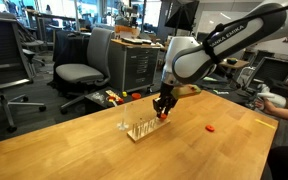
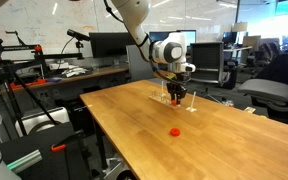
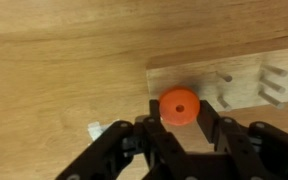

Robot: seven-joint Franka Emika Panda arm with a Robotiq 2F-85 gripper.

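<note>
In the wrist view an orange-red round piece (image 3: 179,106) lies between the fingertips of my gripper, which is shut on it. The piece is over the near-left end of a pale wooden peg board (image 3: 189,78), at the end of its row of pegs. Whether a peg runs into it is hidden. From exterior view 1, the gripper (image 1: 163,112) is low over the right end of the board (image 1: 141,133), pointing down. A second red piece (image 1: 210,128) lies apart on the table to the right; exterior view 2 shows that red piece (image 2: 175,132) nearer the camera.
The wooden table (image 1: 84,150) is mostly bare around the board. A small clear stand (image 1: 123,123) is beside the board's left end. Some coloured items (image 1: 114,97) lie near the far edge. In the wrist view a small white object (image 3: 95,130) lies left of the gripper.
</note>
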